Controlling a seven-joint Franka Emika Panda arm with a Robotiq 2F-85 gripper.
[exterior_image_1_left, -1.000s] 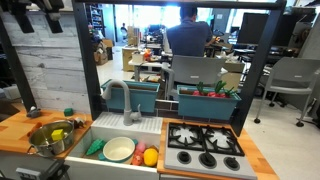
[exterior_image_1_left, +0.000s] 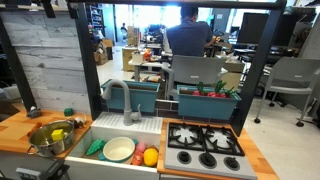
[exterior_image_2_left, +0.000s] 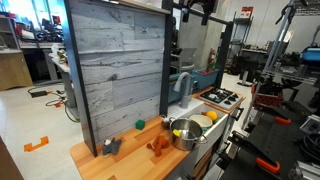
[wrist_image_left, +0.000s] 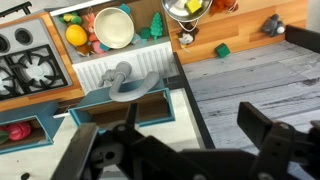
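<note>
My gripper is open, its dark fingers wide apart at the bottom of the wrist view with nothing held between them. It hangs high above the counter, well clear of everything on it. A metal pot (exterior_image_1_left: 45, 143) with a yellow item (exterior_image_1_left: 57, 134) inside stands on the wooden counter left of the sink. In the sink (exterior_image_1_left: 98, 132) lie a cream bowl (exterior_image_1_left: 119, 150), an orange round item (exterior_image_1_left: 151, 157), a red item (exterior_image_1_left: 141, 147) and green pieces (exterior_image_1_left: 96, 147). The wrist view shows the bowl (wrist_image_left: 114, 27) and pot (wrist_image_left: 181, 10) near its top edge.
A black-grated stove (exterior_image_1_left: 208, 146) sits right of the sink, with the faucet (exterior_image_1_left: 128, 100) behind the basin. Small green (exterior_image_2_left: 140, 124), orange (exterior_image_2_left: 157, 145) and grey (exterior_image_2_left: 111, 146) items lie on the counter. A grey plank wall (exterior_image_2_left: 118, 75) and dark posts bound the back. Blue planters stand behind.
The counter items have not moved.
</note>
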